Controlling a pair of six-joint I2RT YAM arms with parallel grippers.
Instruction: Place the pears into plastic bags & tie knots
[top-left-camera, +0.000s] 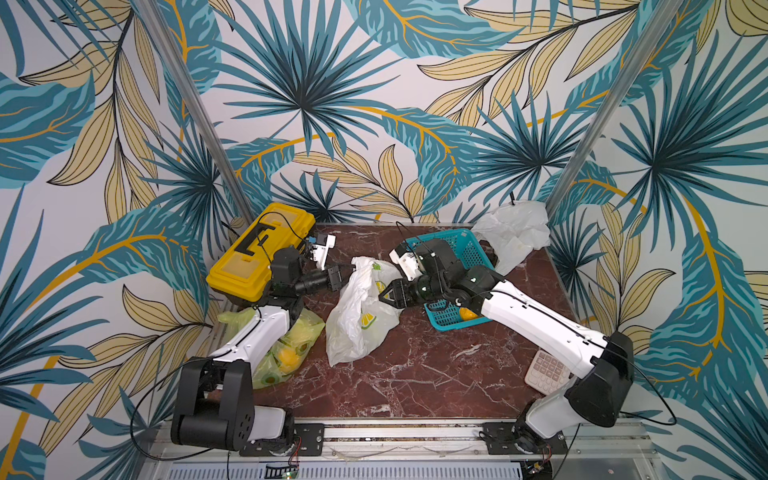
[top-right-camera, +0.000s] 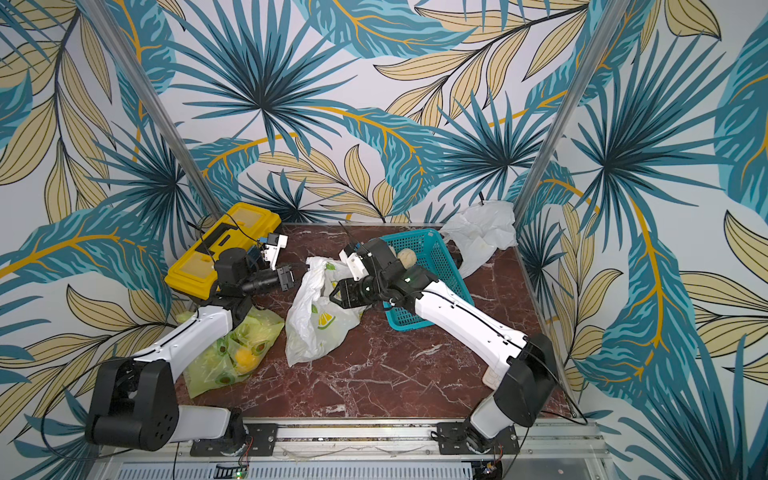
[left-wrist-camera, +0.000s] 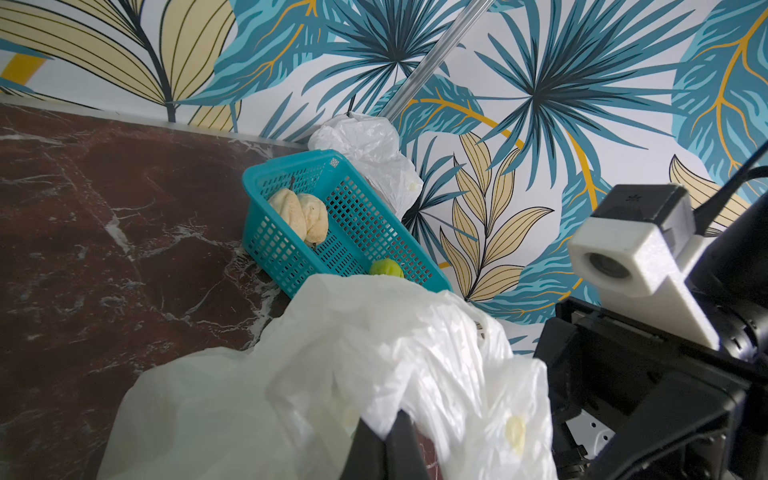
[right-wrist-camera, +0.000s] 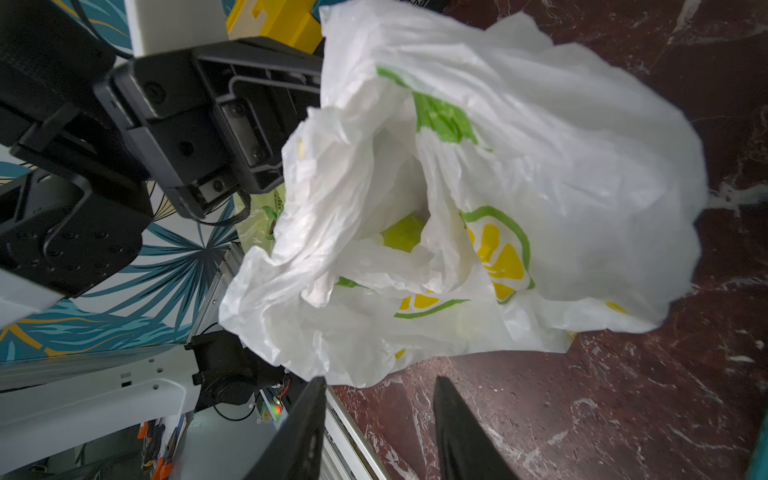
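A white plastic bag with lemon prints (top-left-camera: 361, 324) hangs between the arms at mid-table. My left gripper (top-left-camera: 350, 273) is shut on its edge; in the left wrist view the plastic bunches at the dark fingertips (left-wrist-camera: 409, 456). The mouth gapes toward the right wrist camera, showing a yellow-green patch (right-wrist-camera: 404, 233) inside, fruit or print, I cannot tell. My right gripper stands open just right of the bag, nothing between its fingers. A green fruit, perhaps a pear (left-wrist-camera: 387, 267), lies in the teal basket (left-wrist-camera: 268, 180) beside two beige fruits (left-wrist-camera: 300, 214).
Under the left arm rests a yellowish bag (top-left-camera: 292, 352) holding orange fruit. A yellow toolbox (top-left-camera: 240, 268) occupies the back left, another white bag (top-left-camera: 516, 232) the back right. A pale keypad-like object (top-left-camera: 546, 372) sits front right. The front middle table is clear.
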